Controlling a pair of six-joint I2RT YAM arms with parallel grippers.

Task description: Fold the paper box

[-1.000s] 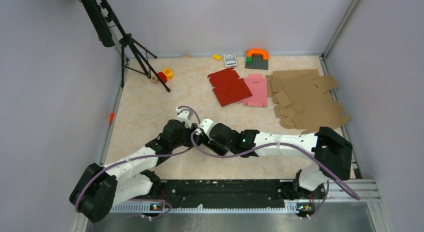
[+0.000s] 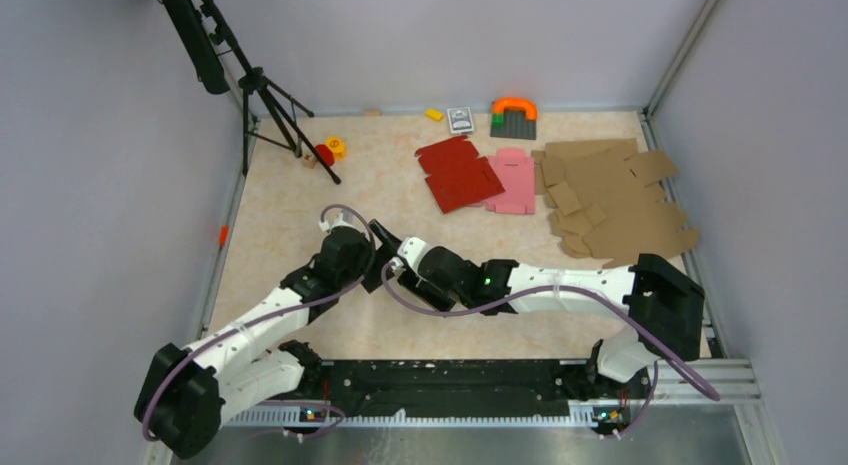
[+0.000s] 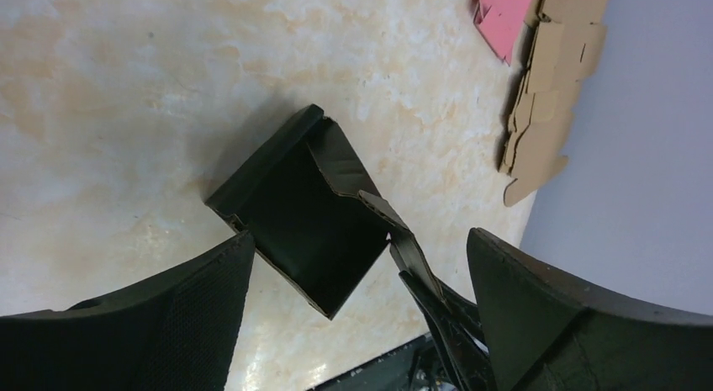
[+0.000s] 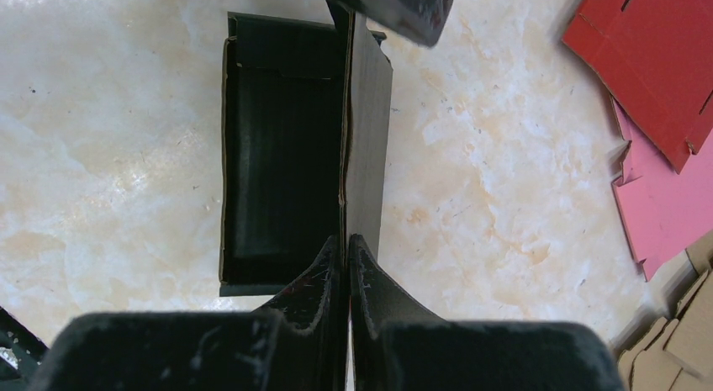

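Observation:
A dark green paper box (image 2: 423,293) stands open-topped on the table, its base and walls visible in the left wrist view (image 3: 311,231). My right gripper is shut at the top edge of one long wall (image 4: 368,139); whether that thin cardboard is between its fingertips is hard to tell. My left gripper is open above the box, its fingers wide apart with nothing held. In the right wrist view a dark finger of it (image 4: 420,8) shows at the top, over the box's far end.
Red sheets (image 2: 463,185), pink sheets (image 2: 513,185) and brown cardboard (image 2: 610,205) lie flat at the back and right. A tripod (image 2: 255,80) and small toys stand at back left. The table's left part (image 2: 260,215) is clear.
My left arm has moved left, drawing its gripper back from the box. The right arm has not visibly moved.

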